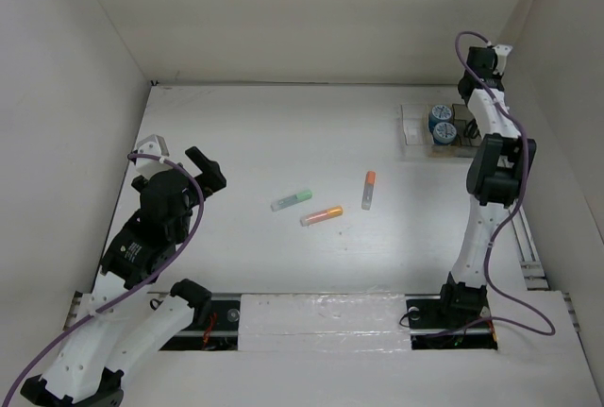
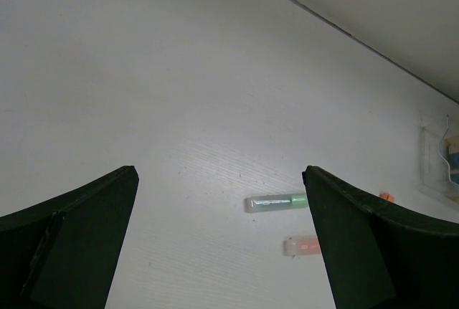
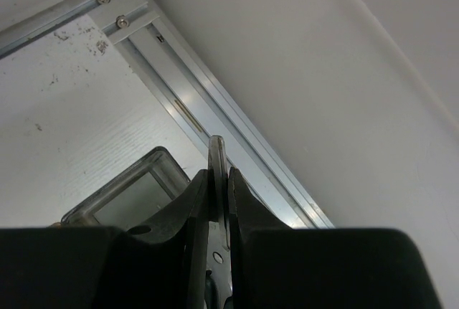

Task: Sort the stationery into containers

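In the right wrist view my right gripper is shut on a narrow grey piece that looks like the blade of the scissors (image 3: 217, 153). Dark scissor handles (image 1: 472, 127) show at the clear container (image 1: 414, 146) at the back right, beside two round blue-topped items (image 1: 444, 132). On the open table lie three tubes: one green-capped (image 1: 292, 200), one orange-capped with pinkish contents (image 1: 322, 216), one orange-capped and grey (image 1: 368, 190). My left gripper stands open at the left, nothing between its fingers.
A metal rail (image 3: 179, 101) and the right wall (image 3: 315, 72) run close beside the right gripper. The back wall (image 1: 302, 20) stands right behind the container. The table's back middle and back left are bare.
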